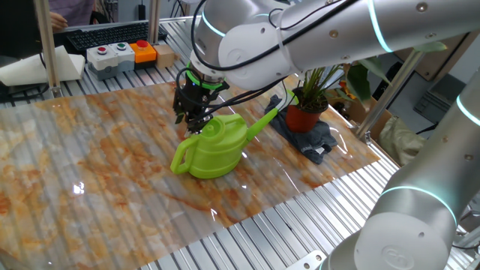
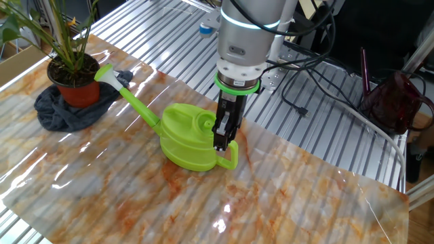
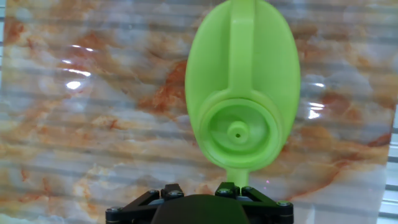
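A light green watering can [image 1: 215, 150] stands upright on the marble-patterned sheet, its spout pointing toward the potted plant. My gripper [image 2: 221, 144] points downward close to the can's filler opening and rear handle [image 2: 231, 157]. From above, the can [image 3: 280, 62] fills the upper middle of the wrist view, with its top grip and round opening showing. The gripper appears at the bottom edge there, its fingers [image 3: 172, 188] apart and nothing seen between them. The can's handle lies partly behind the right finger, and whether they touch cannot be told.
A plant in a red-brown pot [image 2: 79, 83] sits on a dark cloth [image 2: 51, 112] by the spout. A dark red watering can [image 2: 395, 102] stands off the sheet. Button boxes [image 1: 110, 60] and a keyboard [image 1: 112, 35] lie behind. The sheet's left half is clear in exterior view 1.
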